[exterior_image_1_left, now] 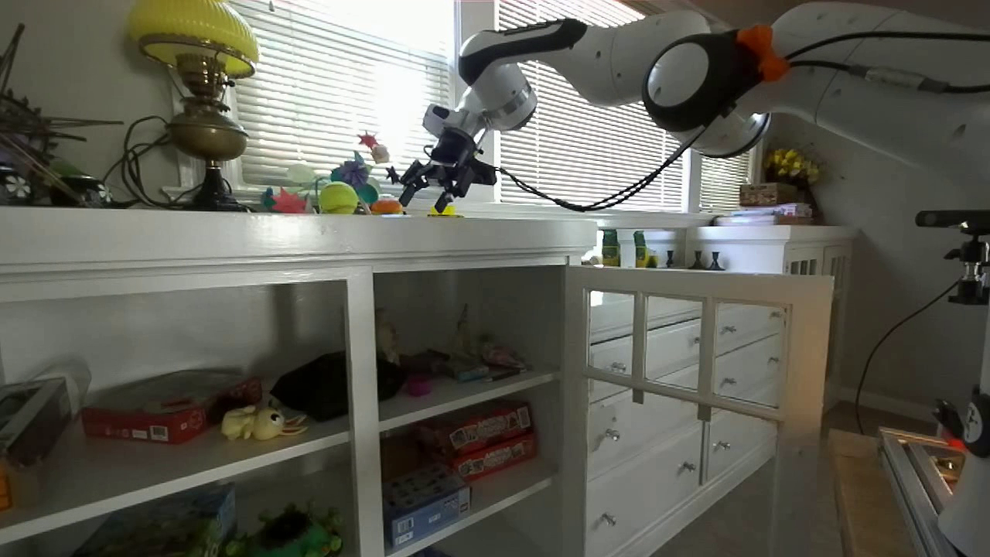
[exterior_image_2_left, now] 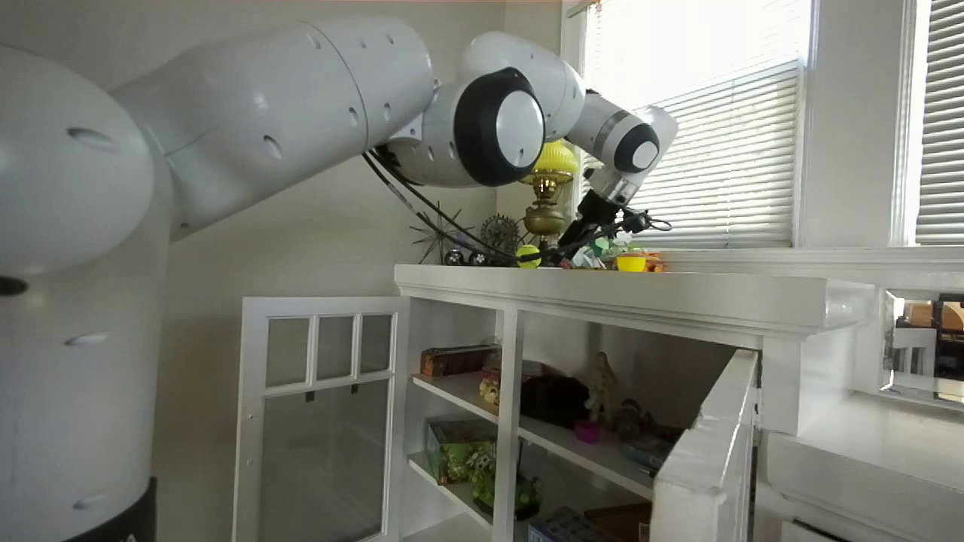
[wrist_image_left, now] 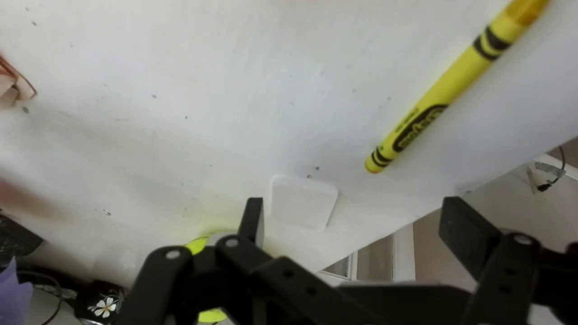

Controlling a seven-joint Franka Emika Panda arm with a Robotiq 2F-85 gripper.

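Note:
My gripper (exterior_image_1_left: 424,203) is open, low over the top of the white cabinet (exterior_image_1_left: 278,237), with nothing held between its fingers. In the wrist view a yellow crayon (wrist_image_left: 433,111) lies on the white surface, ahead of the fingertips and toward the right. A small pale square piece (wrist_image_left: 303,202) rests flat, nearer the left finger (wrist_image_left: 252,219). Part of a yellow-green ball (wrist_image_left: 198,245) shows behind that finger. In exterior view 2 a yellow cup (exterior_image_2_left: 632,262) stands on the cabinet top, right of the gripper; the arm's dark wrist partly hides the gripper there.
A brass lamp with a yellow shade (exterior_image_1_left: 195,37) stands on the cabinet top at the left, beyond colourful ornaments (exterior_image_1_left: 353,173). The glass-paned cabinet door (exterior_image_1_left: 807,343) hangs open below. Window blinds (exterior_image_1_left: 353,93) rise behind the cabinet top.

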